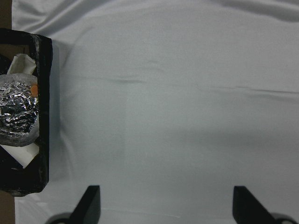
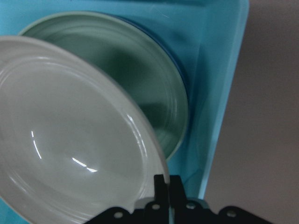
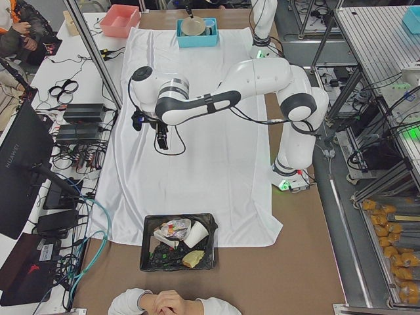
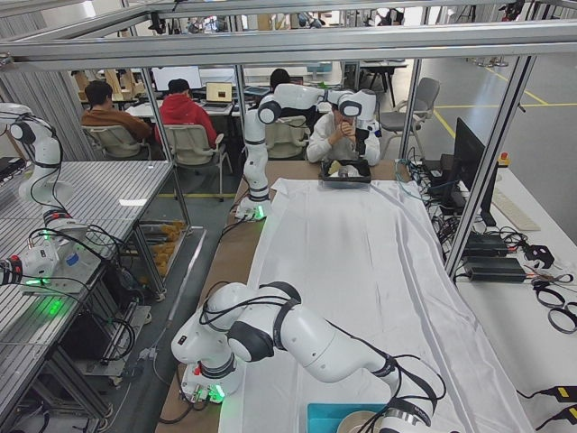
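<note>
In the right wrist view my right gripper is shut on the rim of a cream plate (image 2: 70, 121), which is tilted over a green plate (image 2: 145, 74) inside a blue bin (image 2: 219, 60). The bin (image 3: 197, 41) stands at the far end of the cloth in the camera left view, with the cream plate (image 3: 193, 26) in it. My left gripper is open above white cloth, nothing between its fingers. A black-lined bin (image 1: 44, 102) with rubbish lies to its side.
The white cloth (image 3: 197, 164) between the two bins is clear. A person's hands (image 3: 169, 303) rest in front of the black bin. Cables, devices and a monitor crowd the side table at the left of the camera left view.
</note>
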